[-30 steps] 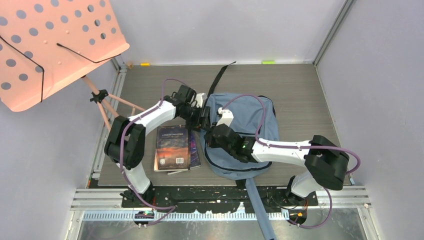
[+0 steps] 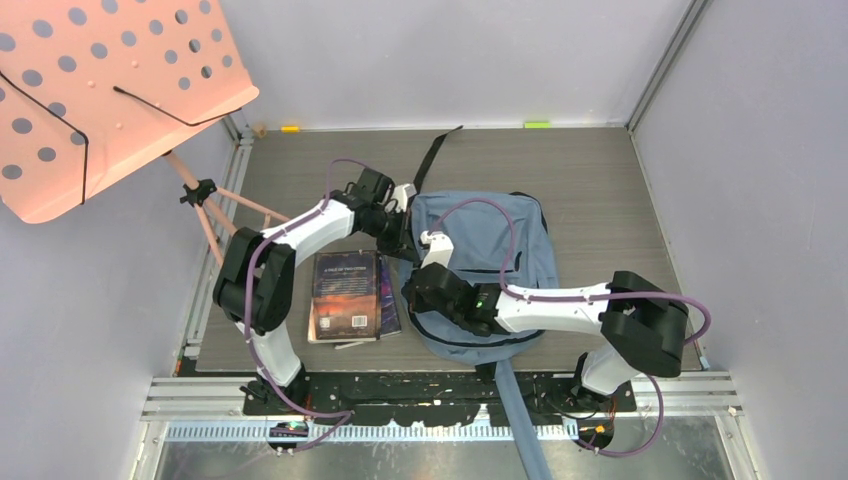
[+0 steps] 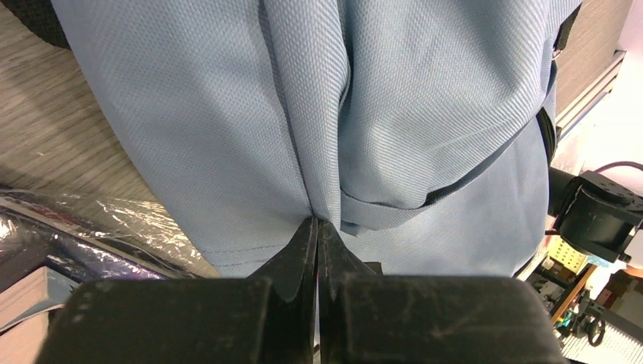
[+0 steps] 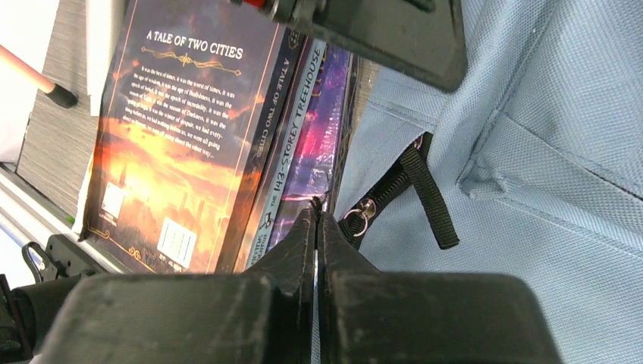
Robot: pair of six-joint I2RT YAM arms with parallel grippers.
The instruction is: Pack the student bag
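The light-blue bag [image 2: 530, 250] lies flat on the table. My left gripper is at its left edge, shut, its tips against a fabric fold; I cannot tell if cloth is pinched. My right gripper is shut just below it, by the bag's black zipper [image 4: 383, 193] and puller strap; something small may be at its tips, but what it is stays unclear. Left of the bag lie stacked books, A Tale of Two Cities [image 2: 343, 295] on top and The 143-Storey Treehouse [image 4: 292, 129] beneath.
A pink perforated board [image 2: 120, 90] on a stand overhangs the back left. A blue strap [image 2: 518, 420] hangs over the front edge. The table is clear at the back and right [image 2: 600, 200].
My right gripper has moved slightly down and left. The bag has shifted slightly downward near its top; the books are unchanged.
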